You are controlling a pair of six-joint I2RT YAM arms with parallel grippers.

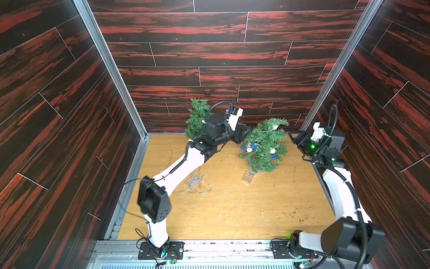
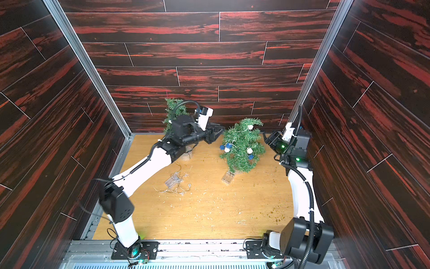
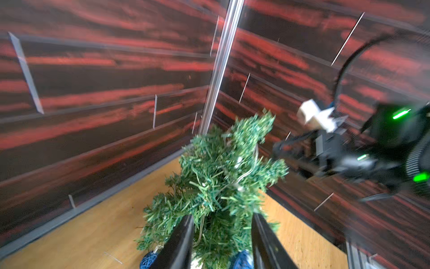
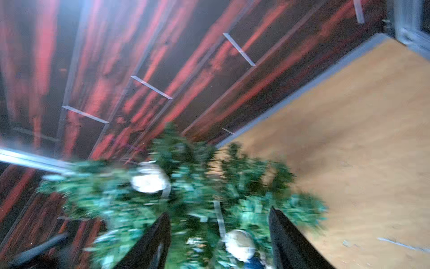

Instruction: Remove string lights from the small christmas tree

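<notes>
The small green tree leans on the table right of centre, with white and blue balls of the string lights on its branches. A white ball and a pale cord show among the needles. A clear battery box lies at its foot. My left gripper stands part open on the tree's left side, with foliage visible beyond its fingers and nothing held. On the other side, my right gripper is also part open; branches show behind its fingers, and it appears apart from the tree.
A second tree stands at the back left, partly behind my left arm. Loose string lights with another clear box lie on the left of the table. Small needle scraps litter the otherwise clear front.
</notes>
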